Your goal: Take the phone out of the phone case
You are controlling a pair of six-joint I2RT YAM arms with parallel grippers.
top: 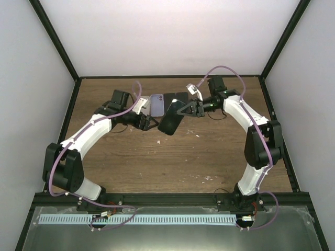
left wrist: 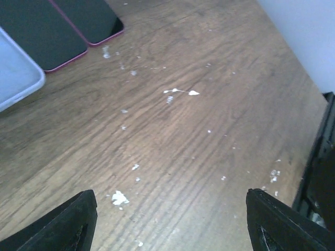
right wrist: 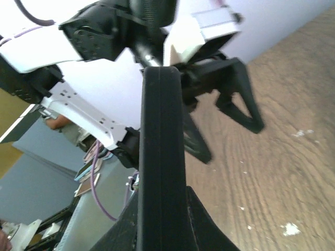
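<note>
A black phone in its case hangs tilted over the table in the top view, with my right gripper (top: 194, 108) shut on its upper right side. The right wrist view shows this black phone (right wrist: 163, 151) edge-on, upright between the right fingers; where case and phone meet cannot be made out. My left gripper (top: 153, 123) is close to the phone's left edge, its fingers parted; whether they touch it cannot be told. Seen from the left wrist, the left fingers (left wrist: 79, 212) stand wide apart with only table between them.
Behind lie a lavender phone case (top: 157, 105), a pale case (top: 146, 106) partly under the left arm, and two dark slabs. The front of the wooden table (top: 188, 162) is clear.
</note>
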